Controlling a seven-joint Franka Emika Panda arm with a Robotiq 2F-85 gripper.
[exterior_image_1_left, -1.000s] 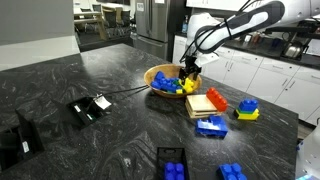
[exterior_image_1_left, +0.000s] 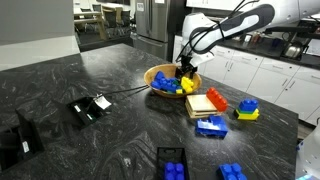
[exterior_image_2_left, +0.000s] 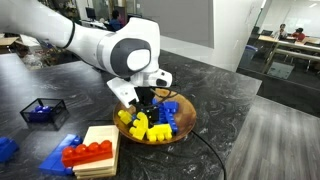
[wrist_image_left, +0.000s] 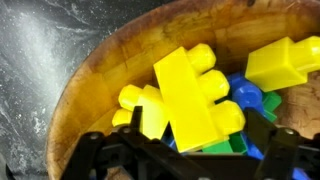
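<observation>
A round wooden bowl (exterior_image_1_left: 150, 78) on the dark table holds yellow, blue and green toy bricks. My gripper is open above the bowl, fingers (wrist_image_left: 285, 145) spread at the bottom of the wrist view. Between and just beyond them lies a large yellow brick (wrist_image_left: 185, 95) with round studs, resting over other bricks. A second yellow brick (wrist_image_left: 150, 110) lies close to its left, and another yellow brick (wrist_image_left: 280, 62) is at the right. Blue bricks (wrist_image_left: 243, 92) and a green brick (wrist_image_left: 228, 147) show underneath. Whether the fingers touch any brick cannot be told.
Beside the bowl stand a light wooden block (exterior_image_1_left: 202, 106), a red brick (exterior_image_1_left: 218, 99), a blue brick (exterior_image_1_left: 211, 126) and a blue-and-yellow stack (exterior_image_1_left: 247, 108). A dark tray (exterior_image_1_left: 172, 155) with blue bricks stands in front. The table's left side is mostly clear.
The gripper has shifted slightly left over the bowl in exterior view 1. The bricks outside the bowl have not moved.
</observation>
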